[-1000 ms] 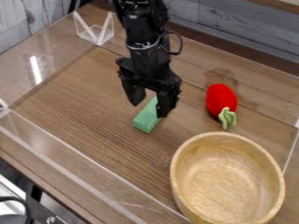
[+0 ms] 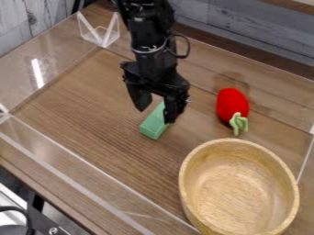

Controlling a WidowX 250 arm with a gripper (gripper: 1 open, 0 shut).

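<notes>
My black gripper (image 2: 154, 103) hangs over the table in the middle of the camera view, its two fingers spread wide apart, open. A mint green block (image 2: 153, 127) lies on the wood between and just below the fingertips, its upper end partly behind the right finger; whether either finger touches it I cannot tell.
A red plush object (image 2: 232, 104) with a pale green top lies to the right. A large beige bowl (image 2: 240, 211) fills the lower right. The wooden table (image 2: 68, 124) is clear on the left. Clear plastic pieces sit at the left edges, a dark cable at the lower left.
The gripper has shifted very slightly to the left; the block and other objects look unchanged.
</notes>
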